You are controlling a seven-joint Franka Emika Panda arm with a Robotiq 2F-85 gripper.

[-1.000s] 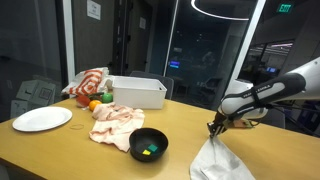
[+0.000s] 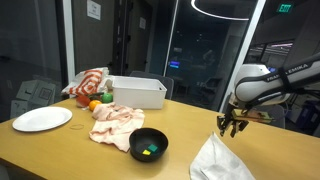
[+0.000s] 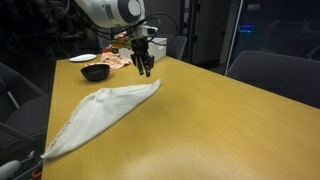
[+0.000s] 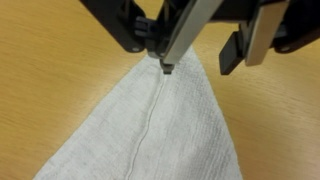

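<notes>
A white cloth (image 2: 218,162) lies spread on the wooden table, its narrow corner pointing away from exterior view 1. In exterior view 2 the cloth (image 3: 98,110) stretches toward the near left edge. My gripper (image 2: 228,131) is just right of that corner, slightly above the table. The wrist view shows the gripper with its fingers apart and the cloth (image 4: 150,125) below; one fingertip (image 4: 167,68) overlaps the corner in the picture. Whether it touches the cloth cannot be told. No object is visibly held.
A black bowl (image 2: 149,145) with small coloured pieces stands left of the cloth. Beyond are a pink cloth (image 2: 116,125), a white bin (image 2: 139,93) and a white plate (image 2: 42,119). The table's right half (image 3: 215,115) is bare in exterior view 2.
One second ago my gripper was at the cloth's corner. It has since moved right, away from the corner, and its fingers now stand apart. The cloth looks nearly unchanged.
</notes>
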